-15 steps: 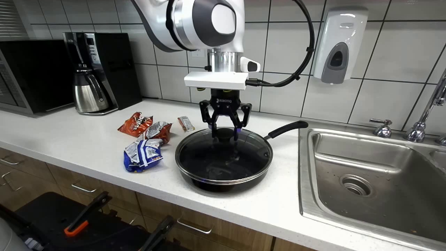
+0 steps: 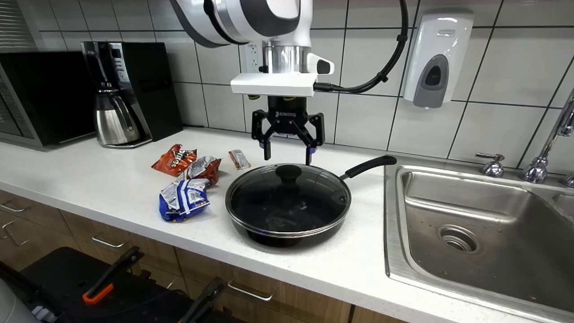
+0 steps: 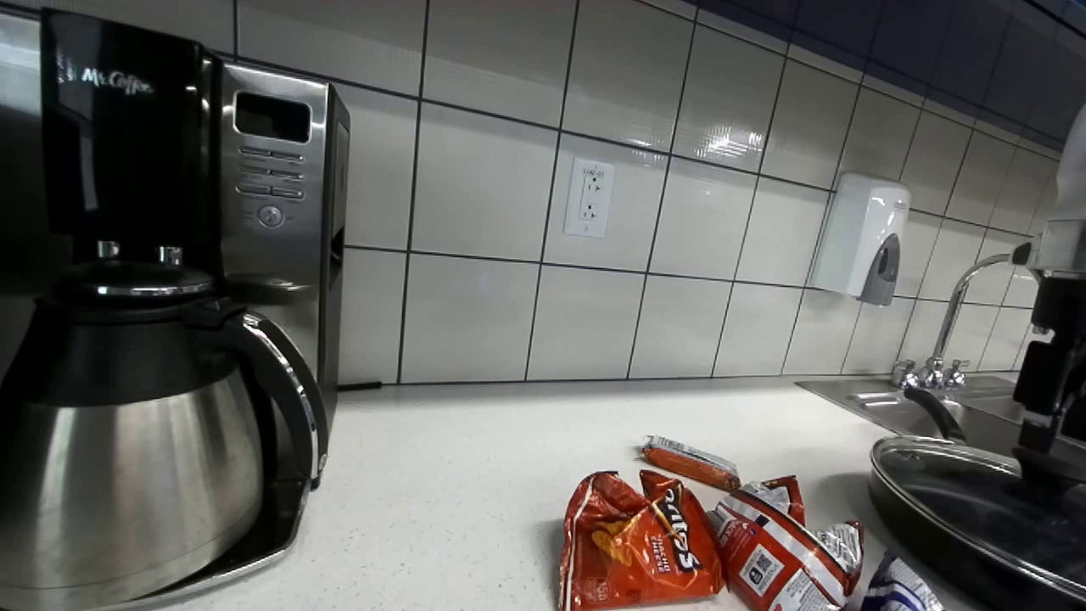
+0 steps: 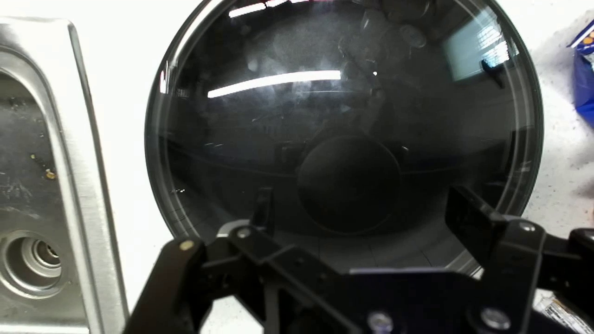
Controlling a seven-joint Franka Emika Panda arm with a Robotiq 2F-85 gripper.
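On the white counter stands a black pan (image 2: 288,239), its dark handle (image 2: 371,166) pointing back toward the sink. A glass lid (image 2: 263,202) with a round black knob (image 2: 289,172) covers it; in the wrist view the knob (image 4: 349,183) lies ahead of the fingertips. My gripper (image 2: 288,156) hangs above the lid, open and empty, with its fingers higher than the knob and apart from it. From below the wrist camera, the open gripper spans much of the lid's width.
Crumpled chip bags, two red (image 2: 175,159) and one blue (image 2: 183,200), lie left of the pan, with a small wrapped bar (image 2: 239,159) behind. A steel sink (image 2: 395,231) is at right, a coffee maker (image 2: 145,89) at left.
My gripper has risen off the lid's knob and its fingers have spread wider. Pan and lid stay where they were, with the lid on the pan.
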